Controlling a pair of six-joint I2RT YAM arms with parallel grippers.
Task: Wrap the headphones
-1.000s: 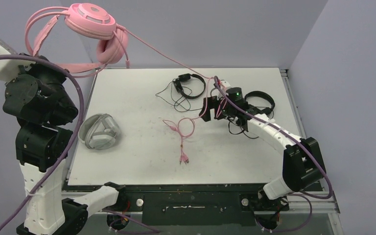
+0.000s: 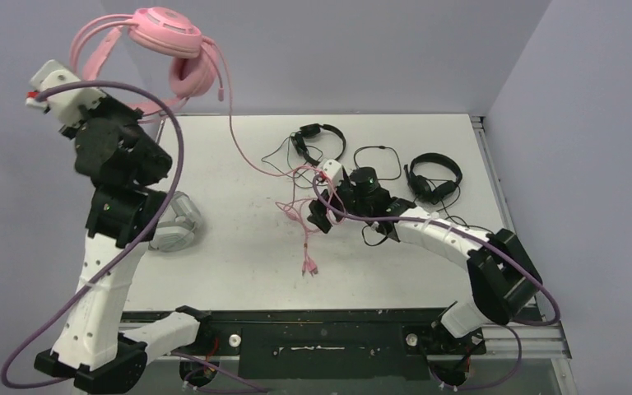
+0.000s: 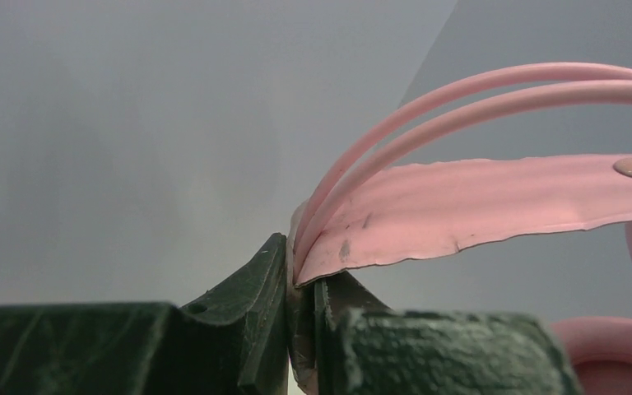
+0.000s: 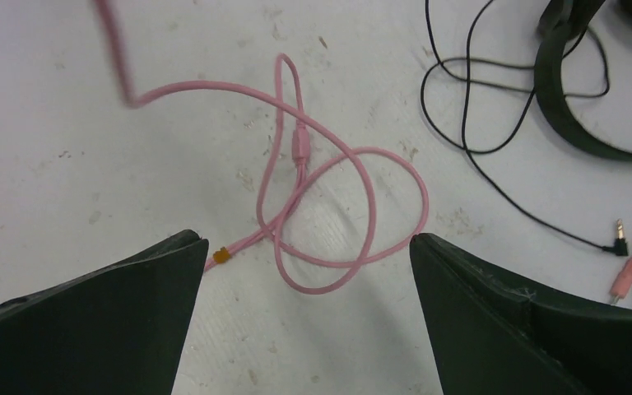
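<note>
The pink headphones [image 2: 164, 31] hang high at the upper left of the top view. My left gripper is shut on their headband [image 3: 494, 202], which comes out from between the fingers. From the headphones the pink cable [image 2: 232, 123] runs slack down to the table. In the right wrist view the cable [image 4: 370, 197] lies in loose loops with its splitter [image 4: 300, 146] among them. Above these loops stands my right gripper, open, with nothing held between its fingers; a raised stretch of cable passes at upper left. The pink plugs [image 2: 309, 267] lie nearer the front edge.
Two black headsets, one at the back middle [image 2: 329, 152] and one at the right [image 2: 446, 160], lie with loose cables around my right arm. A grey headset [image 2: 183, 226] rests at the left, partly behind my left arm. The front middle of the table is mostly clear.
My right gripper has shifted toward the table's front, and the pink cable has gone from taut to slack. The left arm and headphones swung rightward in the top view.
</note>
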